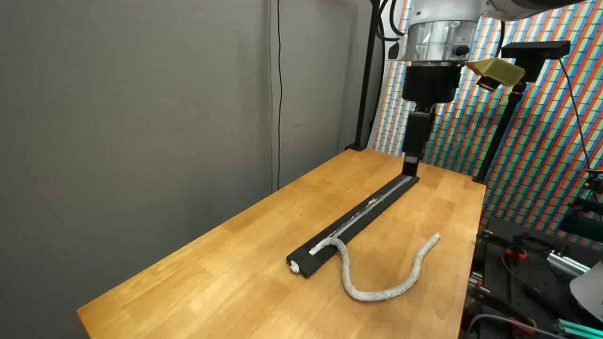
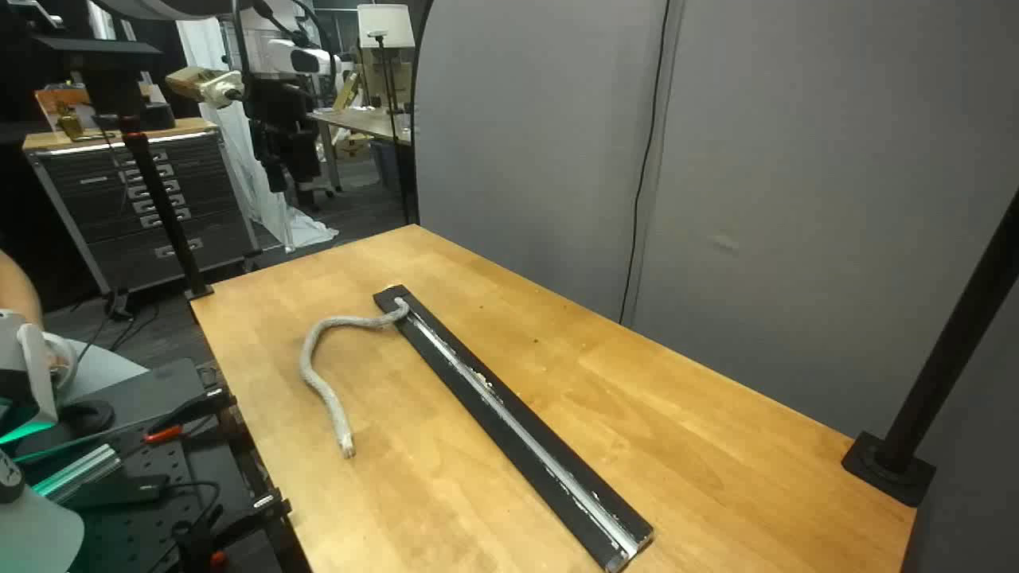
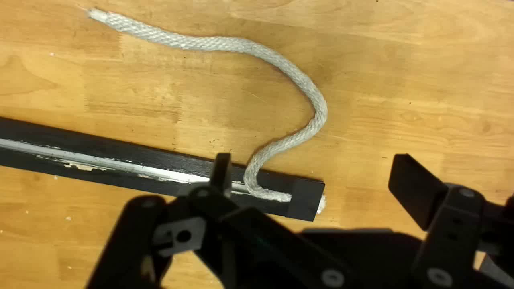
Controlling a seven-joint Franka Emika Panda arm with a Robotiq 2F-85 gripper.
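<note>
A grey-white braided rope (image 3: 226, 44) lies in a loose curve on the wooden table. One end is tucked under a black band at the end of a long black bar (image 3: 43, 130), with a small tuft poking out beyond it. The bar's light groove (image 2: 497, 406) is otherwise bare, and the rope's other end lies free on the table. Above all this my gripper stands open, its fingers (image 3: 413, 190) wide apart with nothing between them. In the first exterior view the gripper (image 1: 411, 168) hangs high, overlapping the bar's far end only in the picture.
The wooden table (image 1: 226, 265) is clear on the wall side of the bar. A black post (image 2: 941, 353) rises at one table corner, with another post (image 2: 162, 210) opposite. A grey wall (image 1: 141, 113) borders one long side.
</note>
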